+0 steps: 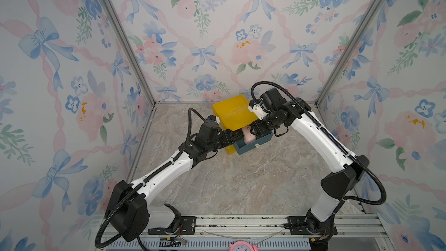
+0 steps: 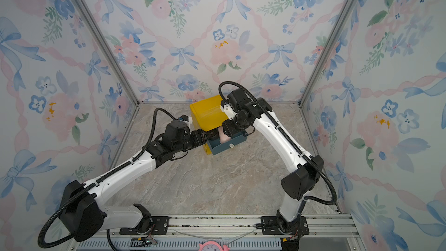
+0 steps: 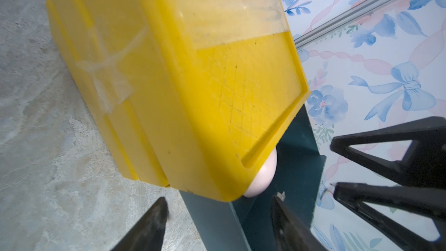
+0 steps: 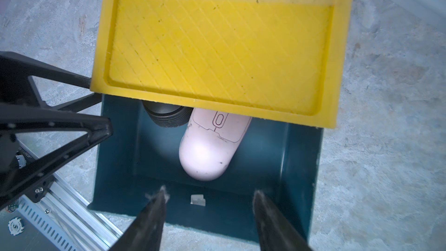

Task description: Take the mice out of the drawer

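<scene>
The pulled-out teal drawer (image 4: 302,167) under the yellow cabinet (image 2: 204,109) holds a pink mouse (image 4: 209,153), partly under the yellow top, beside a dark round ribbed object (image 4: 165,118). My right gripper hangs above the drawer, open, with nothing between its fingers. My left gripper is open beside the drawer's left end and the cabinet's corner, also empty; in the left wrist view the mouse shows just beyond the yellow edge.
The marble floor (image 1: 232,181) is clear around the cabinet, mainly in front and to the sides. Both arms are close together over the cabinet, with patterned walls behind and at the sides.
</scene>
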